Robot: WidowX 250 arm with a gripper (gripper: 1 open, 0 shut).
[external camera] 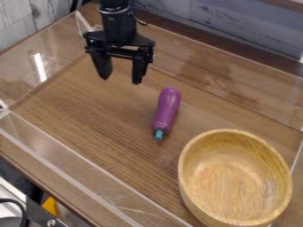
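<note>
My black gripper (120,64) hangs over the back left part of the wooden table, its two fingers spread apart and open, with nothing seen between them. In front of it and to the right lies a purple elongated object (168,112) with a teal tip pointing toward the viewer. A large tan oval bowl (235,177) sits at the front right, apart from the purple object.
The table (83,124) is clear across its left part and at the back right. A grey wall (236,27) runs along the back. Dark cables and a small yellow item lie past the front left edge.
</note>
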